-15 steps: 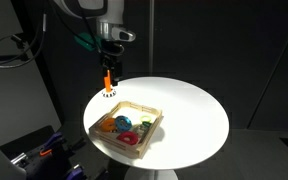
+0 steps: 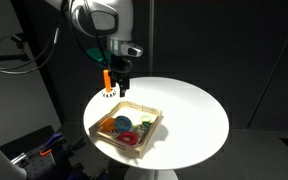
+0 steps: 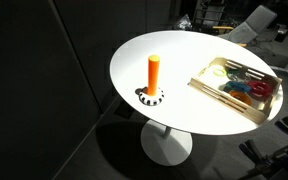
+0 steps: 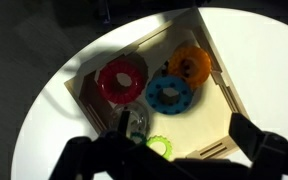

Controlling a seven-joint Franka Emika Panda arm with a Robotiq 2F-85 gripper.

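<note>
My gripper is open and empty, its black fingers wide apart above the shallow wooden box (image 4: 229, 87). In the box lie a red ring (image 4: 106, 78), a blue ring (image 4: 155, 99), an orange ring (image 4: 203, 62), a yellow-green ring (image 4: 167, 143) and a clear, greyish ring (image 4: 139, 116). An orange post (image 3: 153, 75) stands upright on a black-and-white round base (image 3: 151, 97), outside the box; no ring shows around it. In the first exterior view the gripper hangs above the box's rear left side, clear of the rings.
A round white table (image 2: 199, 110) carries the box and the post. Its right side is bare in the first exterior view. Dark curtains hang behind it, and a chair (image 3: 229, 30) stands beyond the table in the second exterior view.
The gripper has moved a little to the right and lower in the first exterior view, away from the post and towards the box. The rings, box and post have stayed in place.
</note>
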